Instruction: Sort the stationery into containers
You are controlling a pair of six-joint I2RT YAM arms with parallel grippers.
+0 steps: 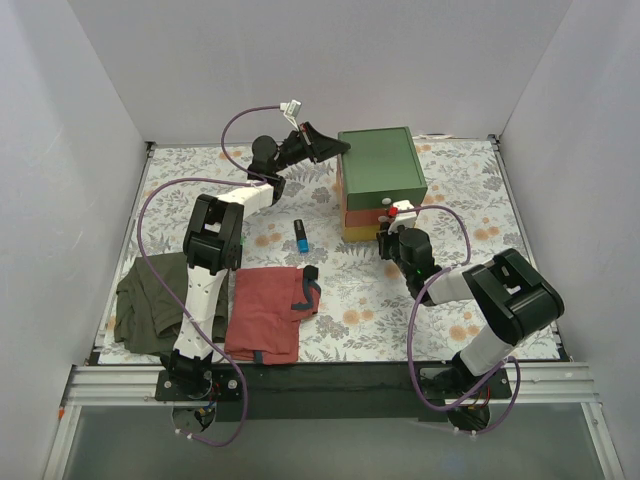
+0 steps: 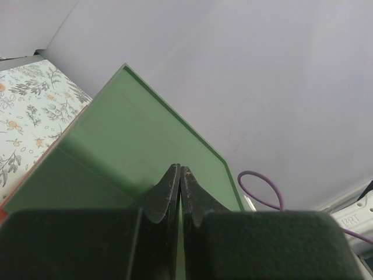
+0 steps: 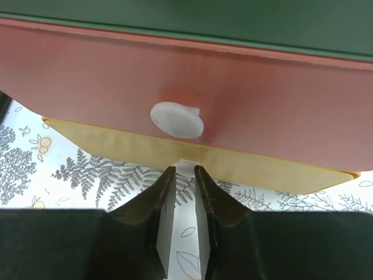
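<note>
A small drawer cabinet [image 1: 382, 165] with a green top stands at the back, its red and yellow drawers facing forward. In the right wrist view, the red drawer [image 3: 262, 99] has a round white knob [image 3: 176, 120]. Below it is the yellow drawer [image 3: 245, 166], whose small white knob [image 3: 186, 168] shows between the tips of my right gripper. These fingers are slightly apart, one either side of the knob; contact cannot be told. My left gripper is shut, nothing between its fingers, its tips at the cabinet's green top near the left edge.
A black item with a blue end [image 1: 301, 236] lies left of the cabinet. A red cloth case [image 1: 265, 315] and a dark green cloth [image 1: 150, 305] lie at the front left. Patterned table [image 1: 350, 290] is clear before the cabinet.
</note>
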